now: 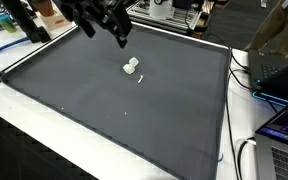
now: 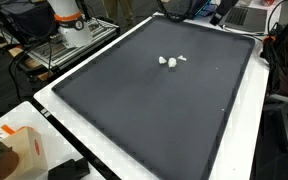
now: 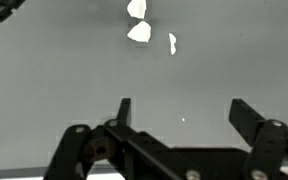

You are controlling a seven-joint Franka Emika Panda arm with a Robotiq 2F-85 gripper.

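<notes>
Two small white lumps lie close together on the grey board, the nearer lump [image 1: 128,69] just in front of the farther lump [image 1: 134,62]. A thin white sliver [image 1: 140,79] rests apart from them. In the wrist view, the nearer lump [image 3: 140,32], the other lump [image 3: 137,8] and the sliver [image 3: 173,43] appear near the top, beyond the fingertips. My gripper [image 1: 107,38] hangs above the board at the back left, open. Between its fingers in the wrist view [image 3: 180,106] there is only bare board. Exterior view 2 also shows both lumps [image 2: 172,62] and the sliver [image 2: 182,57].
Most of the grey board [image 1: 134,120] is bare. A white table edge [image 1: 79,130] runs along its near side. Laptops [image 1: 282,140] and cables stand on the right, and an orange-and-white object [image 2: 24,145] is at the lower left of exterior view 2.
</notes>
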